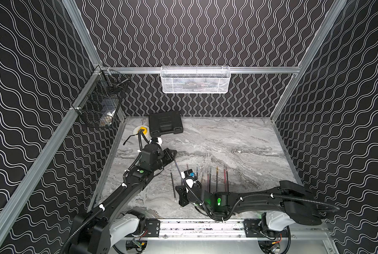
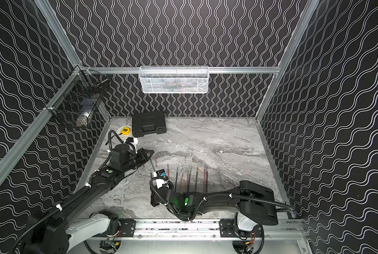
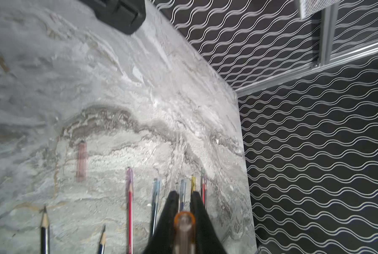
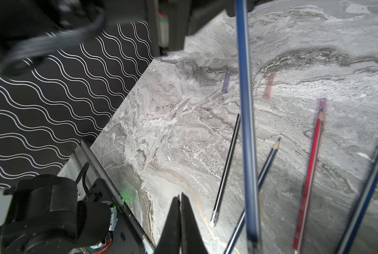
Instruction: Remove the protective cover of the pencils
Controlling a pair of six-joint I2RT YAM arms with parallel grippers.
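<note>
My left gripper is shut on a clear, orange-rimmed cover (image 3: pixel 184 237). A blue pencil (image 4: pixel 246 118) hangs from beside that gripper; where it meets the cover is out of sight. My right gripper is shut with nothing between its fingertips, to the left of the pencil's lower end and apart from it in its wrist view. On the table lie a bare black pencil (image 4: pixel 227 169) and a bare dark-blue one (image 4: pixel 269 163). A red pencil (image 4: pixel 309 177) and another blue pencil (image 4: pixel 366 190) wear clear covers.
Two loose covers, one purple (image 4: pixel 225 82) and one pink (image 4: pixel 269 86), lie behind the pencils. A black case (image 1: pixel 165 122) and yellow tape measure (image 1: pixel 143 129) stand at the back left. The table's right and back middle are clear.
</note>
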